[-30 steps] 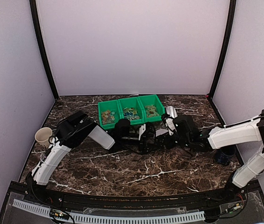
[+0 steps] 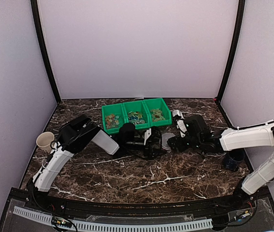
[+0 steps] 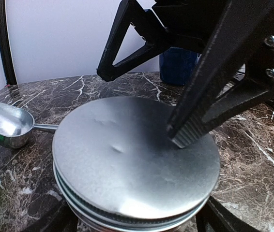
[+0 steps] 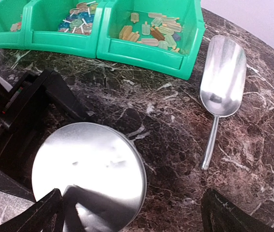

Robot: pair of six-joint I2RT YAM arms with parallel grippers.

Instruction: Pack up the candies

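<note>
A round silver lidded tin stands at table centre between my grippers. My left gripper is at the tin's left, low around its side; whether it grips is unclear. My right gripper is open over the tin's right side, with a fingertip at the lid in the left wrist view. Three green bins behind hold candies of different shapes. A metal scoop lies right of the bins.
A pale cup stands at the far left, and a dark blue container at the right. The front of the marble table is clear.
My right gripper has moved slightly right and toward the back, showing more of the tin in the top view. The left arm has not visibly moved.
</note>
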